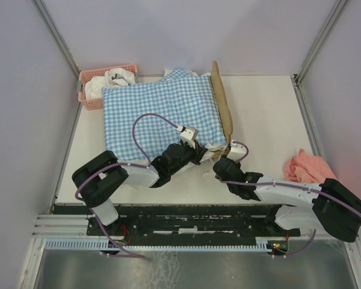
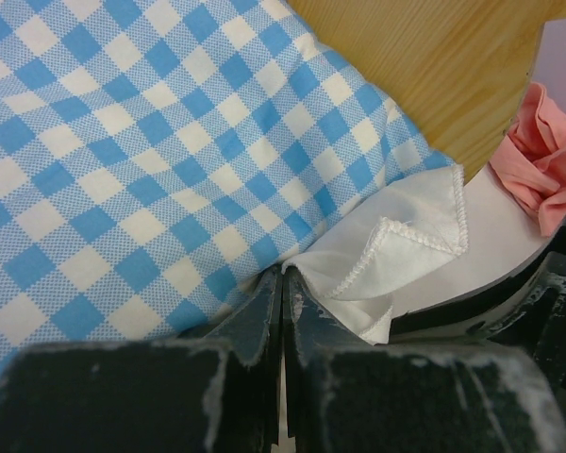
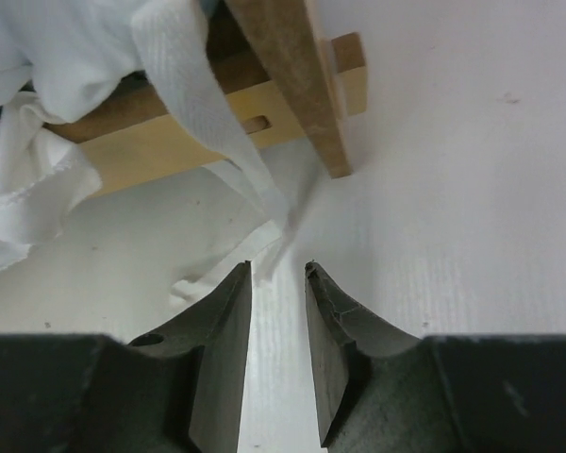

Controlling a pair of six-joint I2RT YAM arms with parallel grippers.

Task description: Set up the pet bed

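Note:
The pet bed's blue-and-white checked cover [image 1: 159, 111] lies over the wooden frame [image 1: 221, 102], whose curved side board stands bare at the right. At the cover's front right corner, my left gripper [image 1: 200, 158] is shut on the edge of the fabric; a white hemmed flap [image 2: 396, 236] sticks out beside its fingers. Just right of it is my right gripper, its fingers apart with nothing held between them. A white strap [image 3: 203, 99] hangs past the frame's leg, and its loose end rests on the table just beyond those fingertips.
A pink basket [image 1: 83, 96] holding white cloth stands at the back left. Crumpled pink cloth [image 1: 310, 168] lies on the right. The white table [image 1: 265, 108] is clear between the frame and that cloth.

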